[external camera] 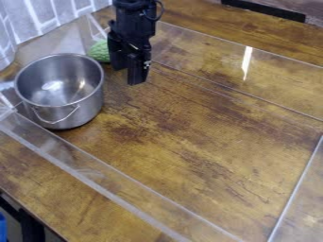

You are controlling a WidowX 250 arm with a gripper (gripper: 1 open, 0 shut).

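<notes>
A black gripper (130, 59) hangs at the upper middle of the camera view, over the wooden surface just right of a green object (100, 52), which it partly hides. Whether its fingers are open or shut is hard to tell. A large steel pot (60, 87) with a wire handle stands at the left, below and left of the gripper.
The wooden table (209, 132) is clear across the middle and right. Clear panels or edges run along the lower left and right sides. A pale textured cloth or wall is at the top left.
</notes>
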